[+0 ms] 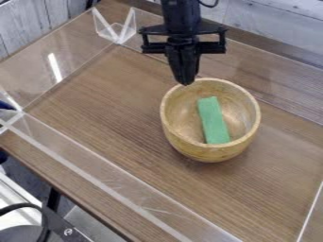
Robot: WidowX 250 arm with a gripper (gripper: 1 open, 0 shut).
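My dark gripper [184, 74] points down at the top centre, just above the far rim of a round light wooden bowl [177, 142]. It is shut, with nothing visible between its fingers. A green block [212, 121] lies lengthwise inside the bowl.
The wooden table [89, 113] is clear to the left and front of the bowl. Clear plastic pieces stand at the back left. Grey and black hardware with cables sits at the front left corner.
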